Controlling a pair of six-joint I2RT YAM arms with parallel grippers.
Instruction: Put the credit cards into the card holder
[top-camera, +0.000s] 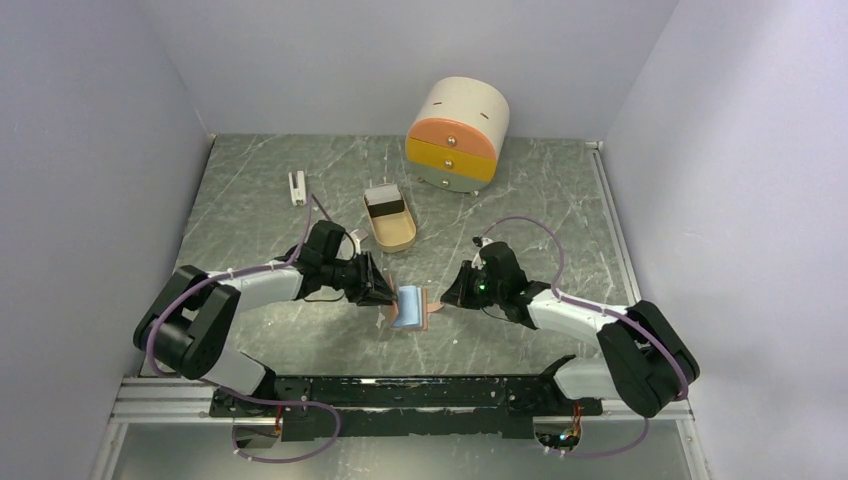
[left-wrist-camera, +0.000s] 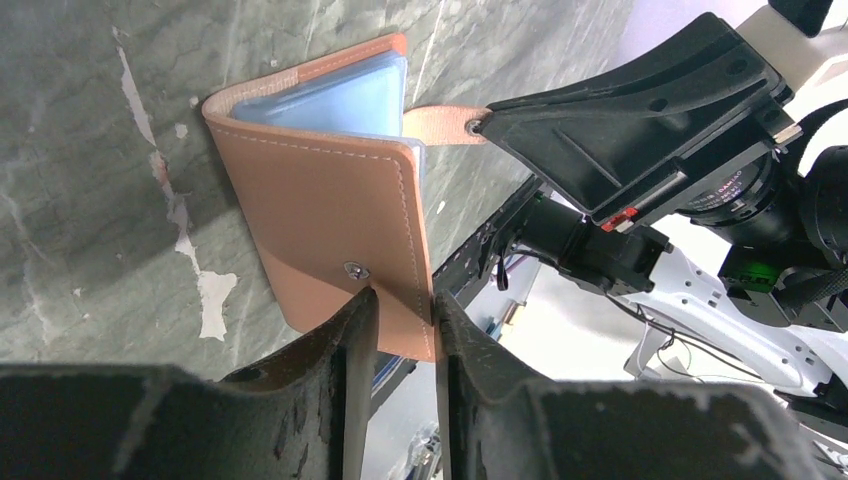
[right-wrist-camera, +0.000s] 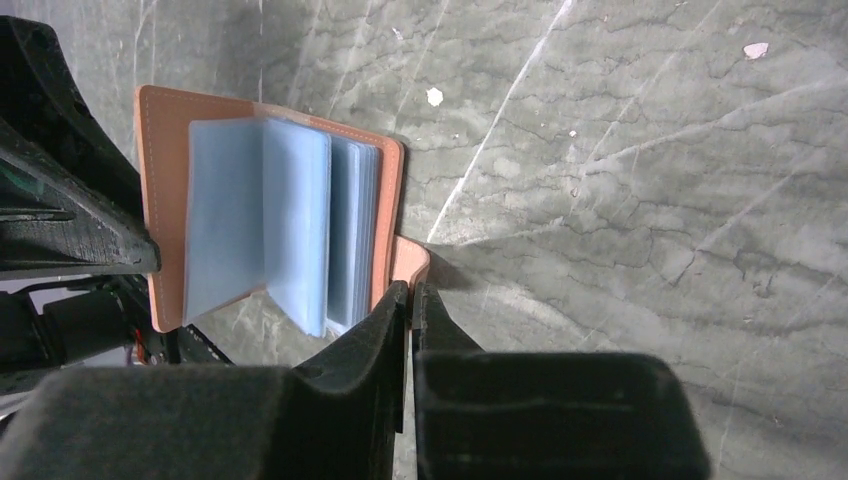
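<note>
The tan card holder (top-camera: 426, 315) with light blue inner sleeves (right-wrist-camera: 300, 190) stands partly folded on the table's front middle. Its near cover (left-wrist-camera: 320, 215), with a metal snap, is raised at an angle above the sleeves. My left gripper stands part open at that cover's edge, a gap showing between its fingers. On the other side, my right gripper has its fingers nearly together at the tip of the holder's closing strap (right-wrist-camera: 408, 258). Farther back, a tan tray (top-camera: 396, 232) bears pale and dark cards (top-camera: 384, 196).
A rounded cabinet (top-camera: 461, 128) with coloured drawers stands at the back. A small white object (top-camera: 298, 189) lies at the back left. The table's right side is clear behind the right arm.
</note>
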